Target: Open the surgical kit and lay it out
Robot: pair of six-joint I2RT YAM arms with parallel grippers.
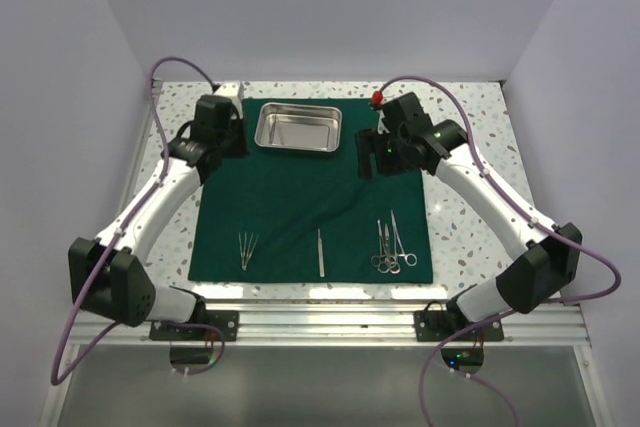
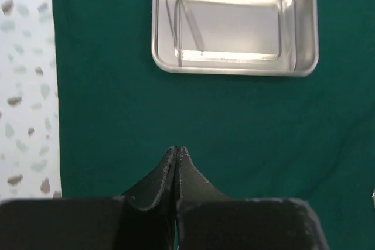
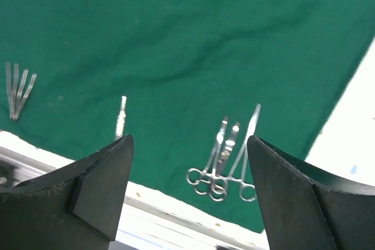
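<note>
The steel tray [image 2: 240, 70] sits near the back of the green cloth [image 1: 290, 197], a slim metal instrument [image 2: 177, 24] lying along its left end inside. My left gripper is shut with nothing between its fingertips, over cloth in front of the tray and apart from the instrument. Over the right half of the cloth, my right gripper is open and empty. Several ring-handled instruments [image 1: 388, 249] lie grouped at the front right. A scalpel handle [image 1: 321, 253] lies at front middle, and fanned tweezers [image 1: 247, 250] lie at front left.
Speckled table surface [image 1: 470, 137] borders the cloth on both sides. A metal rail [image 1: 330, 309] runs along the front edge. The cloth's middle, between tray and front instruments, is free.
</note>
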